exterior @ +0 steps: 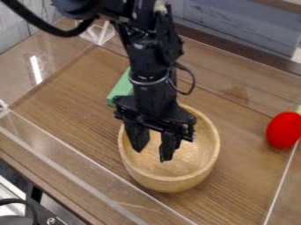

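A tan wooden bowl (167, 172) rests on the table in the lower middle. My black gripper (157, 141) points down inside its upper part, its fingers open and apart, with nothing visible held between them. The arm hides part of the bowl's back rim. A green object (120, 86) lies behind the arm to the left, partly hidden.
A red object (282, 130) sits at the right edge of the table. The wooden table (59, 114) is bare on the left. A pale raised edge runs along the back right.
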